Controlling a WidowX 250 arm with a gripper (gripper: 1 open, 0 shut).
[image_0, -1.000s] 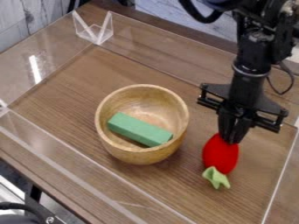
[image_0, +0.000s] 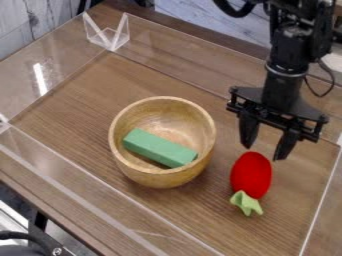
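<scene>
My black gripper (image_0: 266, 143) hangs open at the right, above and just behind a red strawberry-like object (image_0: 251, 174) with a green leafy top (image_0: 245, 202). Nothing shows between the fingers. A tan bowl (image_0: 182, 106) left of the gripper holds a green block (image_0: 158, 147).
The wooden table (image_0: 74, 130) is mostly clear on the left and at the front right. A clear plastic object (image_0: 107, 28) sits at the back left.
The gripper has risen away from the red object, uncovering more of its top. The red object and bowl look unmoved.
</scene>
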